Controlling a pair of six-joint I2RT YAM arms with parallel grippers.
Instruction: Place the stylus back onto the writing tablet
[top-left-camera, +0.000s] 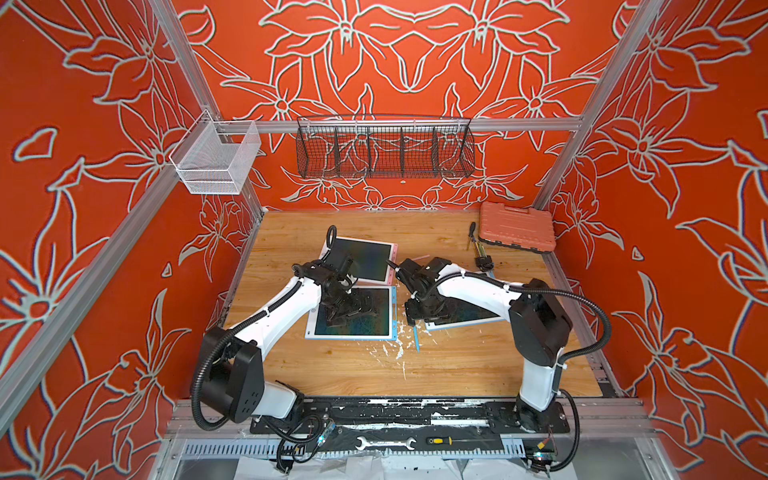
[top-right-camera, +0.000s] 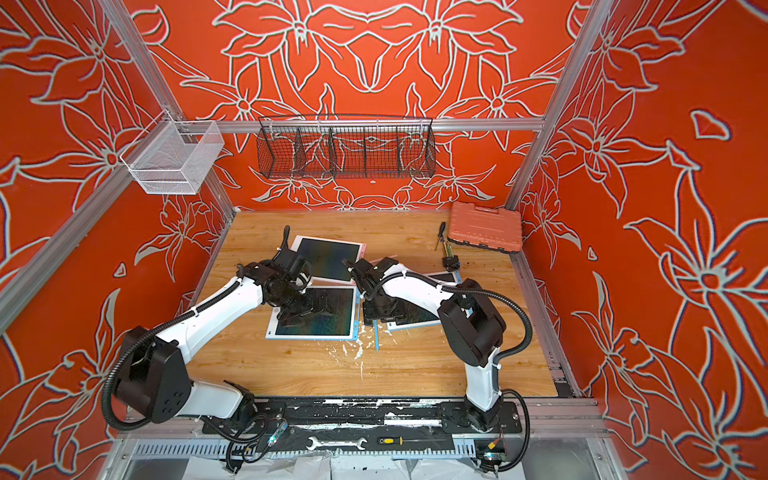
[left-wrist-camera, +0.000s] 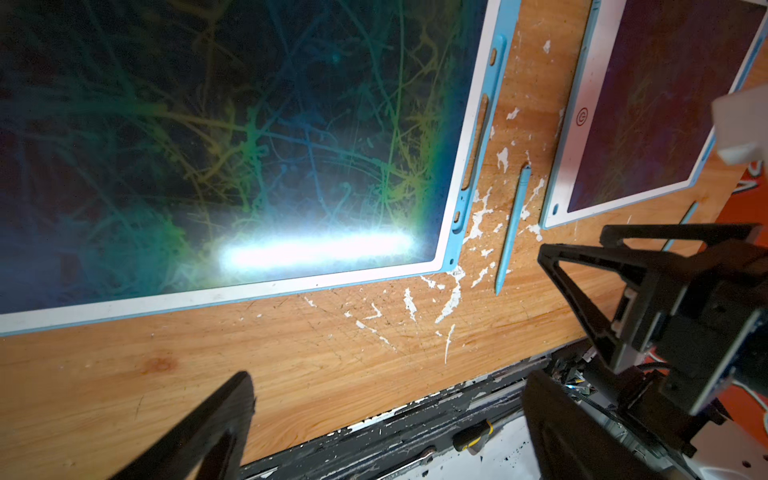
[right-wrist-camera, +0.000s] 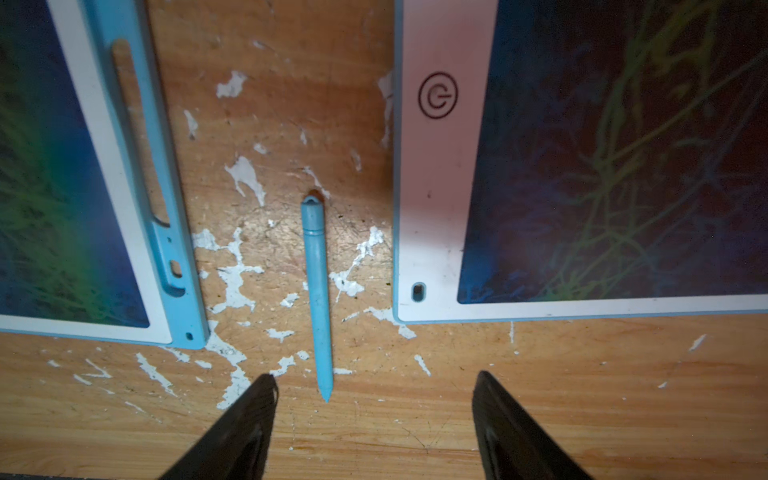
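A blue stylus (right-wrist-camera: 317, 296) lies on the bare wood between two blue-edged writing tablets. The left tablet (right-wrist-camera: 181, 276) has an empty slot along its right edge; the right tablet (right-wrist-camera: 436, 240) shows a power mark on its white border. Above the table, my right gripper stands open, the stylus lying toward its left finger (right-wrist-camera: 254, 416) in the right wrist view. Nothing is between its fingers. My left gripper hangs over the left tablet, fingers wide apart and empty. In the left wrist view the stylus (left-wrist-camera: 513, 232) shows beside the right gripper.
A pink-edged tablet (top-left-camera: 372, 257) lies behind the left one. White paint flecks mark the wood around the stylus. An orange case (top-left-camera: 517, 227) and some tools (top-left-camera: 481, 254) sit at the back right. The wood in front of the tablets is clear except for a second blue stylus by the right tablet.
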